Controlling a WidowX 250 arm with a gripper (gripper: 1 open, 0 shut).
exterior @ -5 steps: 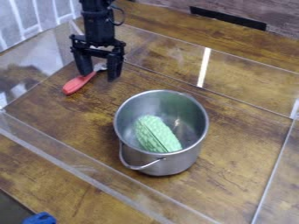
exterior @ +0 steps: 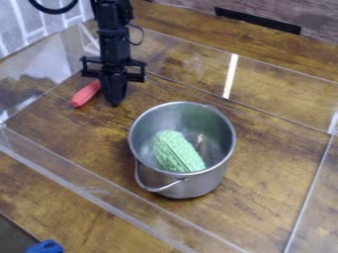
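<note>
My black gripper (exterior: 114,91) is low over the wooden table at the upper left, its fingertips down by a red-handled utensil (exterior: 87,93). The utensil's far end is hidden by the gripper, and whether anything sits between the fingers is hard to see. A large steel pot (exterior: 211,173) with a wire handle stands at the centre right, holding a pale green corn-cob-like object (exterior: 177,148).
The wooden table (exterior: 264,74) is clear at the back and right. Transparent walls or edges run along the left and right. A small blue object (exterior: 43,246) lies at the front left corner.
My gripper has come lower and toward the front, down beside the red utensil, covering more of it. The pot and its contents have not moved.
</note>
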